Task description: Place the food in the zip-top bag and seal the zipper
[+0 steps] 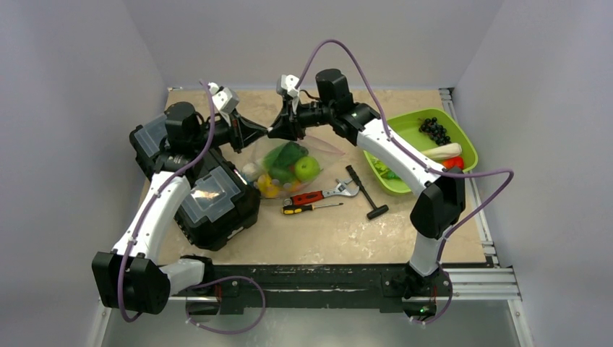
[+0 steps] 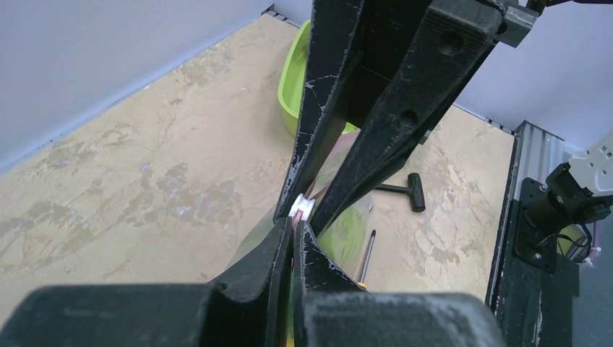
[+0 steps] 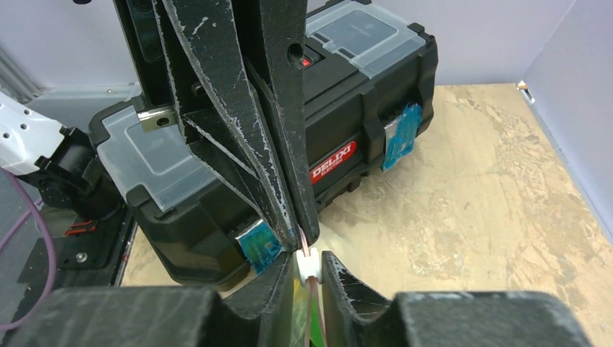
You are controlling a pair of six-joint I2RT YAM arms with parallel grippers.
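Note:
A clear zip bag (image 1: pixel 311 148) lies mid-table, with a green apple (image 1: pixel 306 168), dark green food (image 1: pixel 283 160) and yellow food (image 1: pixel 268 186) inside. At its upper edge, my left gripper is shut on the pinkish zip strip, which shows as a thin line between its fingers. Close against those tips sits a white zipper slider (image 3: pixel 309 266). My right gripper has one finger at each side of this slider, closed up to it. In the top view the two grippers meet tip to tip, hiding most of the zip.
A black toolbox (image 1: pixel 217 199) stands left, under my left arm. In front of the bag lie a red-handled wrench (image 1: pixel 318 195), a screwdriver (image 1: pixel 300 209) and a hammer (image 1: pixel 367 194). A green basket (image 1: pixel 409 130) with grapes and vegetables is at right. Table front is otherwise clear.

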